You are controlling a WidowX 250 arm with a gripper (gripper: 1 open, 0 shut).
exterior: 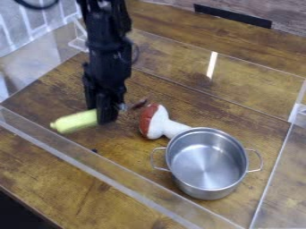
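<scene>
My gripper (102,114) is low over the wooden table at the centre left, its dark fingers around the back end of a pale green elongated object (74,122); it appears shut on it. A red and white mushroom-like object (163,123) lies to the right of the gripper, apart from it. A steel pot (206,163) with two side handles stands at the lower right.
A clear low barrier runs along the front left of the work area, close to the green object. The wooden table (239,80) is mostly clear at the back and right. A small unclear item lies behind the mushroom-like object.
</scene>
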